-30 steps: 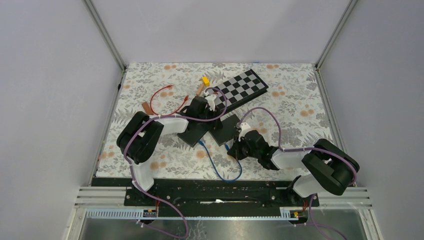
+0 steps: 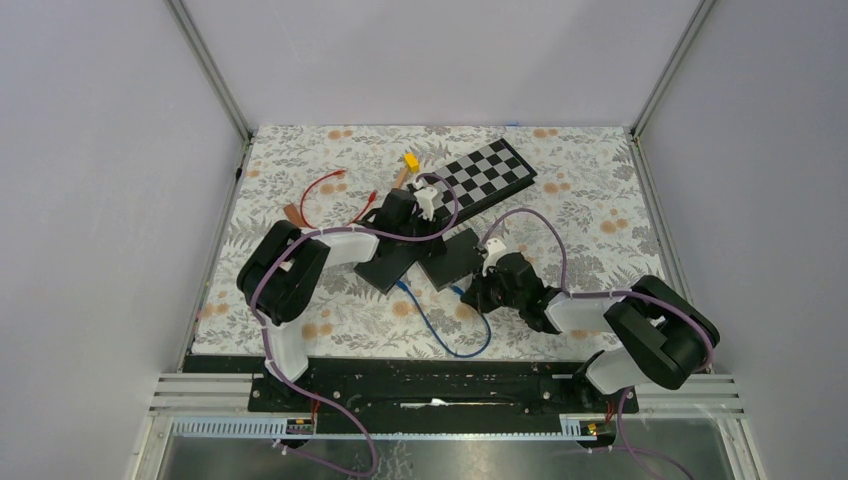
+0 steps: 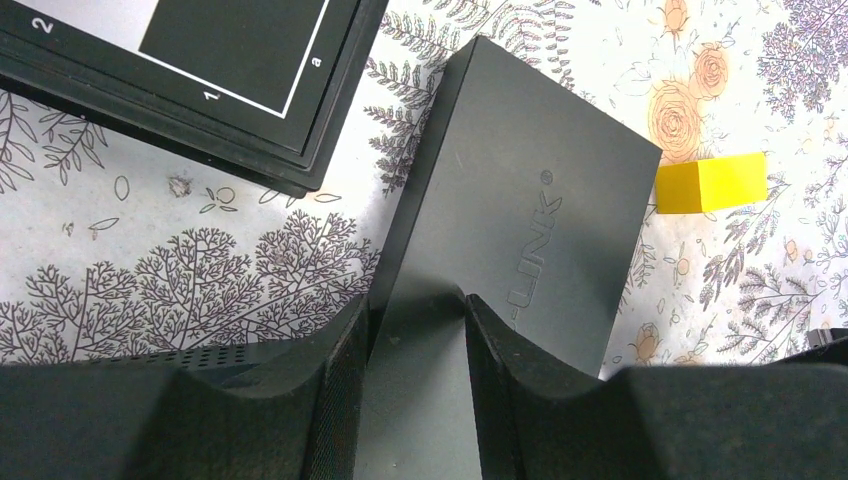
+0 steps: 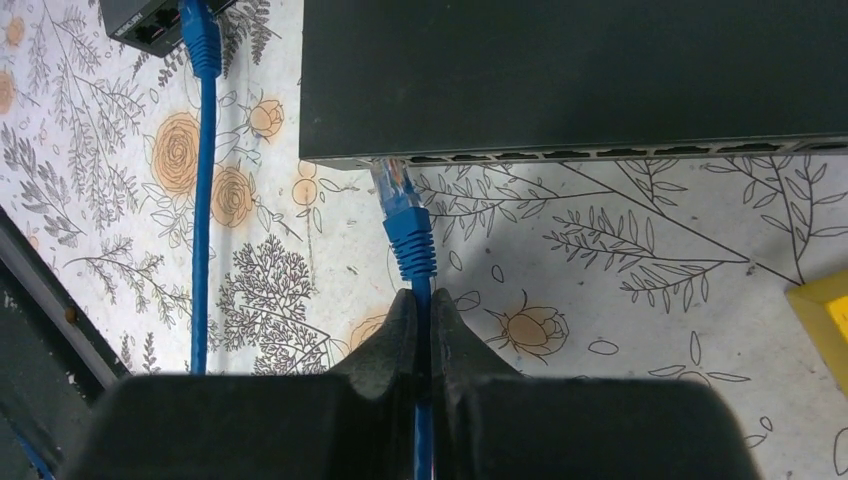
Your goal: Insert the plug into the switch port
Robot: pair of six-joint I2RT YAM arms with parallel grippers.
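Note:
In the left wrist view, the black switch [image 3: 540, 200] with raised lettering lies on the patterned cloth. My left gripper is shut on it, one finger on each side of its body. My right gripper is shut on the blue cable just behind the boot of a clear plug [image 4: 394, 188]. The plug's tip meets the left end of the port row along the switch's [image 4: 570, 80] edge in the right wrist view. How deep the tip sits cannot be told. From above, the right gripper hides the plug's end.
A second black box [image 2: 383, 270] has the blue cable's other end [image 4: 200, 45] in it. A chessboard [image 2: 485, 180], a yellow block [image 2: 411, 161] and a red cable [image 2: 306, 200] lie behind. Cloth to the right is free.
My right gripper has shifted slightly to the right in the top view, and the blue cable's loop with it. The left arm has barely moved; the switch stays in place.

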